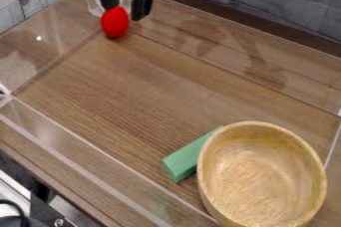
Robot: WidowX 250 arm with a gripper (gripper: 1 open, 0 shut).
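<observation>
My black gripper (127,2) is at the top left of the camera view, just above and beside a red rounded object (115,22) near the back left corner. I cannot tell whether its fingers are open or shut. A pale white, thin-edged item behind the red object is partly hidden by the gripper.
A large tan bowl (262,176) sits at the front right, with a green block (189,156) lying to its left. The middle and back right of the wooden table (160,82) are clear, and a grey wall with a wooden ledge runs along the back.
</observation>
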